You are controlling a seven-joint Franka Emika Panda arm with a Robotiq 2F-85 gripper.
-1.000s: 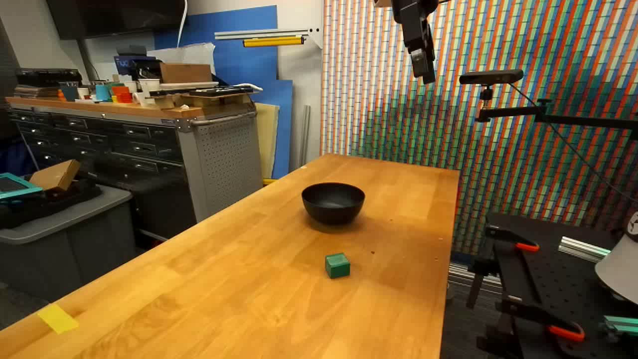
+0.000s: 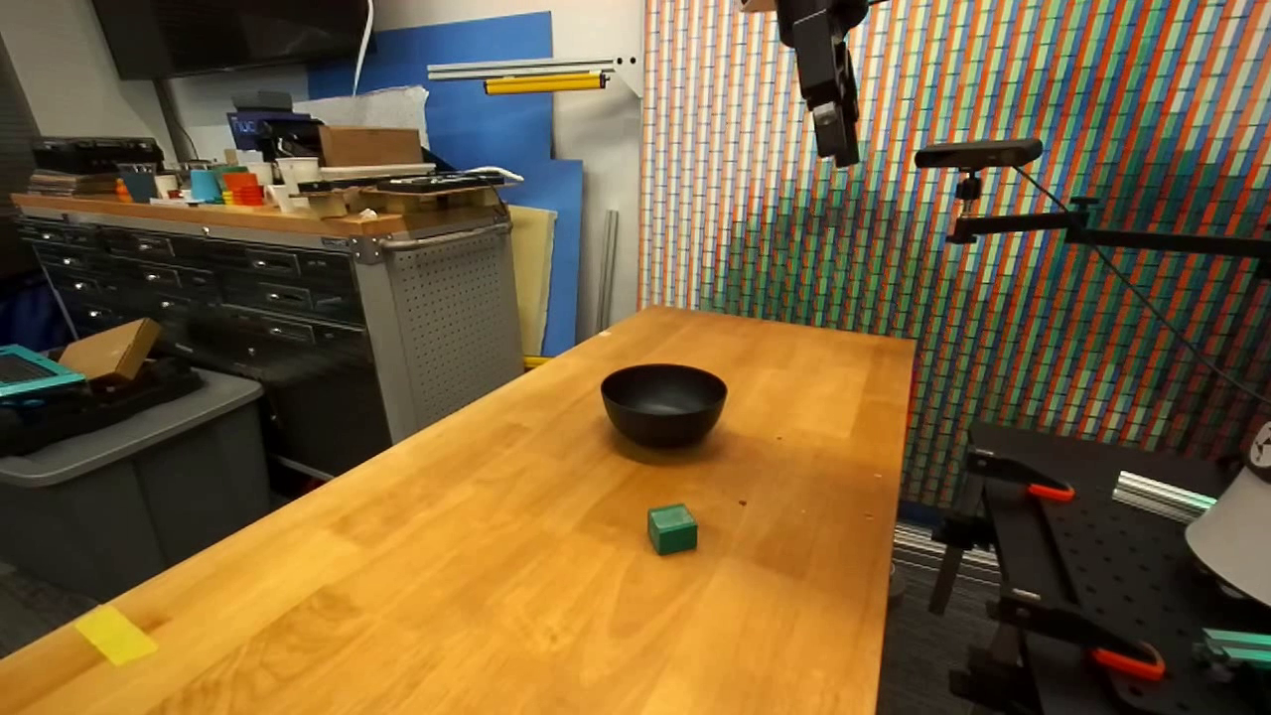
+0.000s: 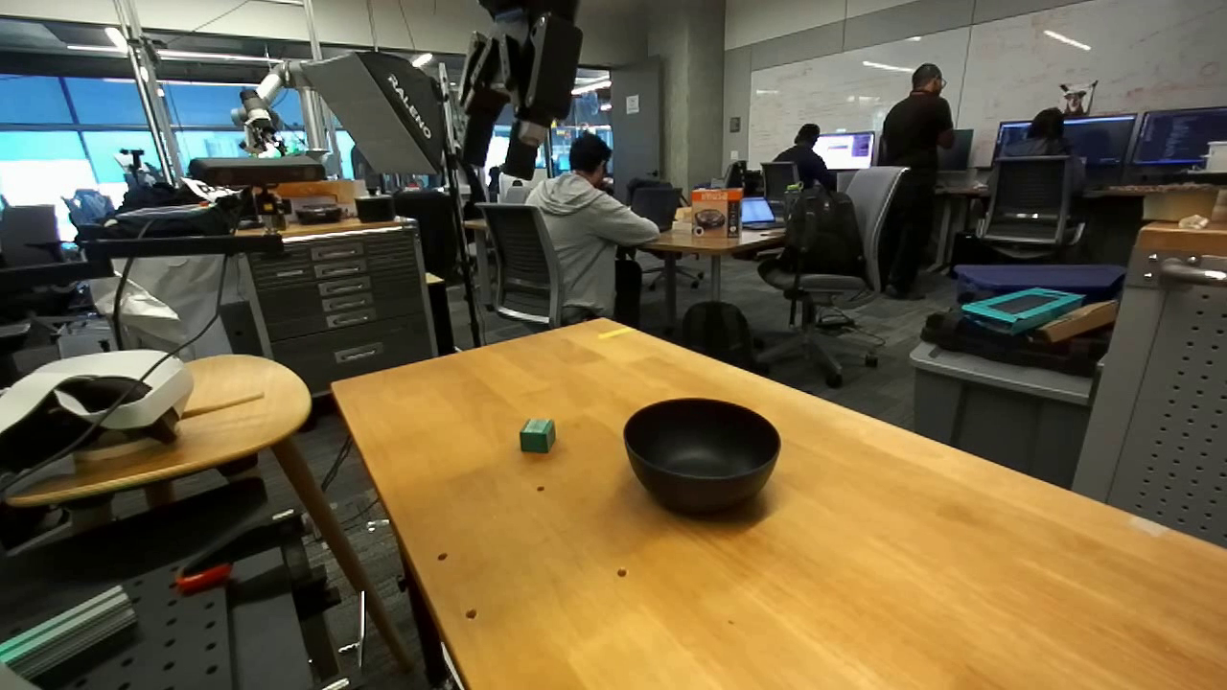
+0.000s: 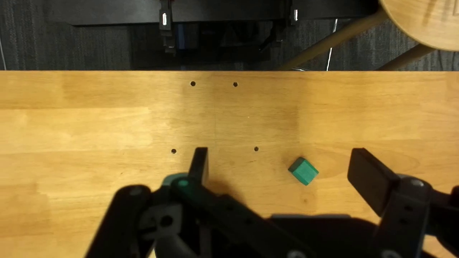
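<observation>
A green cube [image 2: 673,529] rests on the wooden table, with a black bowl [image 2: 663,405] standing upright a short way behind it in exterior view 1. From the opposite side, in exterior view 2, the bowl [image 3: 702,454] looks empty and the cube [image 3: 537,436] sits apart to its left. High above the tabletop is my gripper, its two black fingers spread wide and nothing between them. Seen from the wrist, the cube [image 4: 304,171] lies far below, within the gap between the fingers; the bowl cannot be made out clearly behind the gripper's body.
Most of the table [image 2: 477,560] is bare, apart from a yellow tape strip [image 2: 115,634] near one edge. Beside the table stand a black perforated cart [image 2: 1108,560] and a round wooden stool [image 3: 247,397]. A camera on an arm [image 2: 979,154] projects near the patterned curtain.
In exterior view 1 my gripper has shifted very slightly to the left. The cube and bowl have stayed in place.
</observation>
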